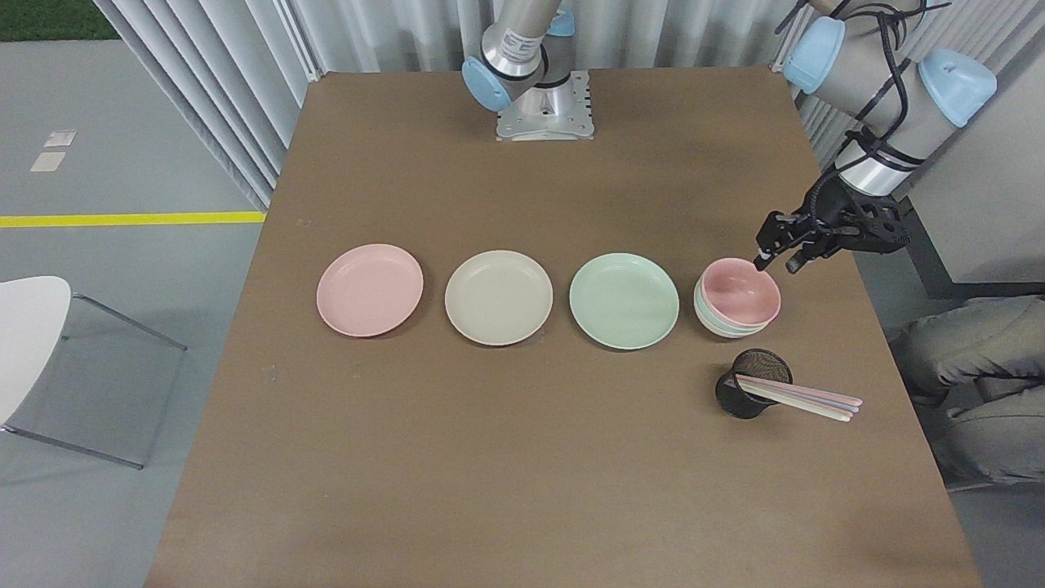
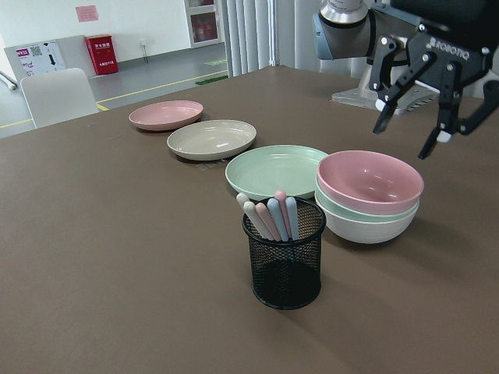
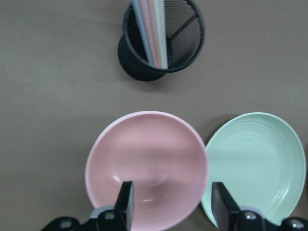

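My gripper (image 1: 774, 260) hangs open above a stack of bowls at the table's right, a pink bowl (image 1: 736, 289) on top of a mint and a white one (image 2: 366, 227). In the wrist view the left fingertip sits over the pink bowl's near side and the right one over the mint plate's edge, nothing between them. Left of the stack stand a mint plate (image 1: 624, 300), a cream plate (image 1: 497, 298) and a pink plate (image 1: 369, 290). A black mesh cup (image 1: 736, 397) holding pastel chopsticks (image 1: 808, 397) stands just in front of the bowls.
My arm's base (image 1: 545, 123) stands at the back of the table (image 1: 490, 470). The table's front and back middle are clear. A person's legs show beside the right edge.
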